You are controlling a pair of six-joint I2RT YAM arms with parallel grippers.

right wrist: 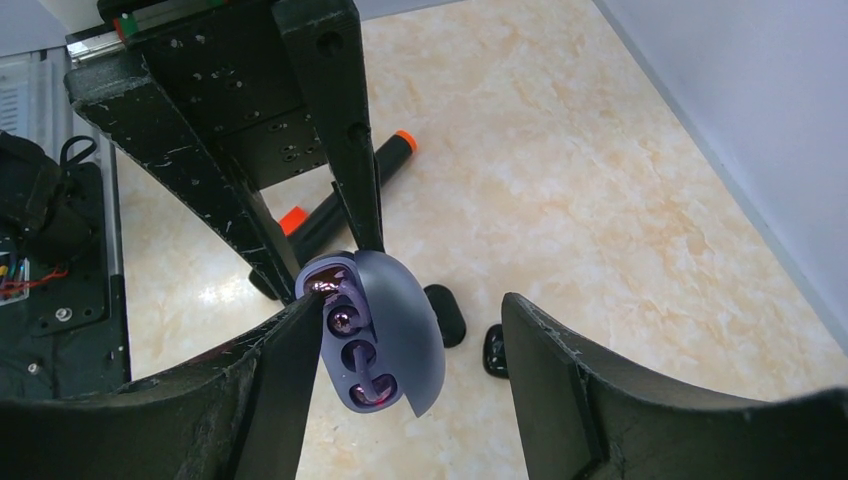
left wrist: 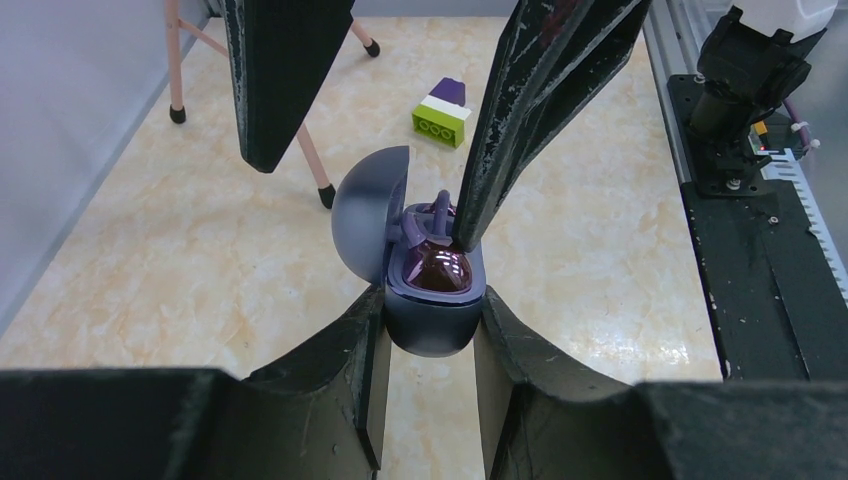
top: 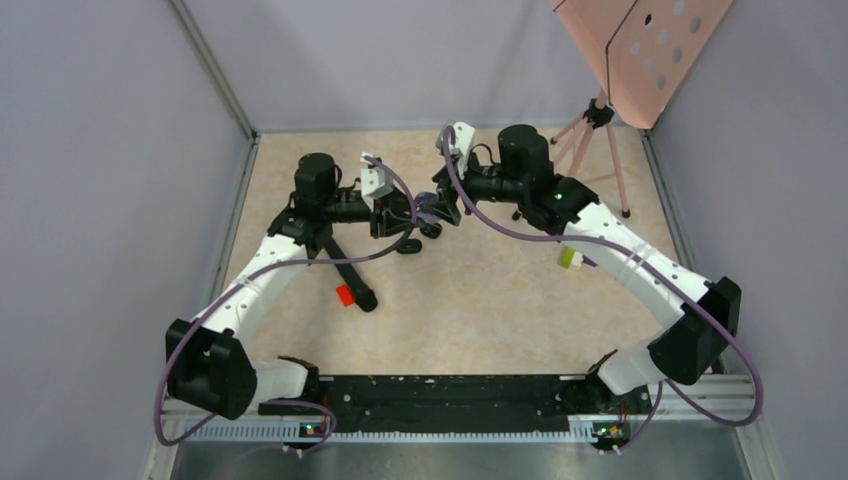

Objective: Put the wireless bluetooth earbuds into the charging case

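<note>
The dark blue-purple charging case (left wrist: 435,325) is clamped in my left gripper, held above the table with its rounded lid (left wrist: 368,215) swung open. Two glossy purple earbuds lie in its slots, the near earbud (left wrist: 437,268) and the other earbud (right wrist: 350,290), partly covered by a finger. My right gripper stands open around the case. One of its fingers (left wrist: 490,165) has its tip over the near earbud; whether it touches cannot be told. The other finger (left wrist: 275,90) hangs past the lid, clear of it.
Two small black objects, a black piece (top: 409,246) and a black piece (top: 431,230), lie below the grippers. A black cylinder (top: 350,275) and a red block (top: 345,295) are at left. Green-white-purple blocks (left wrist: 441,112) and a pink tripod (top: 585,135) stand right. The front table is clear.
</note>
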